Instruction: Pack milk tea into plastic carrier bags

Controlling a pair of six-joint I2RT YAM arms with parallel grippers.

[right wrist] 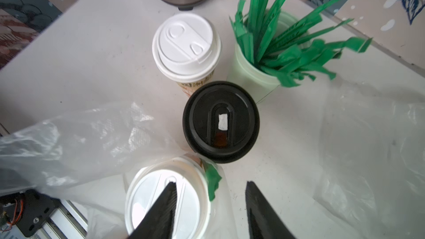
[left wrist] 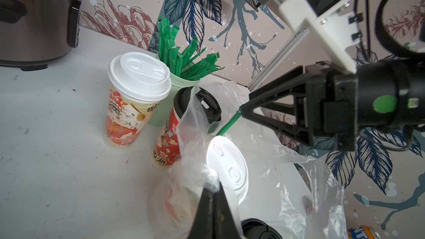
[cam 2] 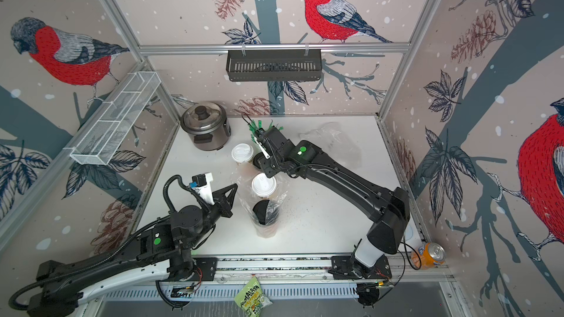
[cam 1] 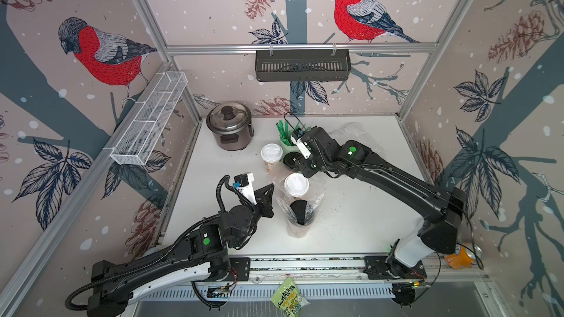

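Note:
A clear plastic bag (cam 1: 308, 217) holds a white-lidded cup (cam 1: 296, 182) and a black-lidded cup (cam 2: 262, 211) on the table. Another black-lidded cup (right wrist: 221, 121) and a white-lidded cup (right wrist: 186, 42) stand behind it. My left gripper is shut at the bag's left edge, bag film at its tips; whether any is pinched is unclear. My right gripper stands part open over the bag's white lid, near a green straw in the bag.
A pot (cam 1: 229, 132) stands back left, beside a holder (right wrist: 256, 79) of green-wrapped straws. An empty-looking bag (right wrist: 371, 150) lies at the back right. The table's front right is mostly clear.

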